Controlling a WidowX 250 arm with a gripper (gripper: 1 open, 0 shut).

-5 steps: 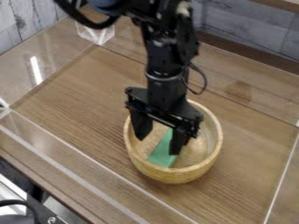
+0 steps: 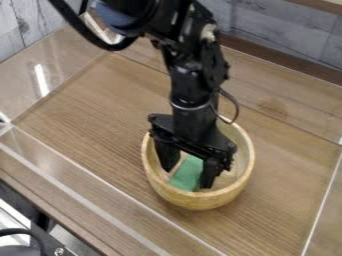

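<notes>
My black gripper point(image 2: 190, 160) points down into a round pale wooden bowl point(image 2: 203, 197) right of the table's middle, its fingers standing open over a green object point(image 2: 185, 178) on the bowl's floor. The green object is partly hidden behind the fingers; whether they touch it I cannot tell.
The wooden table point(image 2: 94, 110) is clear to the left and to the right of the bowl. A raised wooden edge runs along the back right. Dark cables or parts lie at the lower left, off the table's edge.
The gripper has shifted slightly within the bowl, its fingers changing position over the green object.
</notes>
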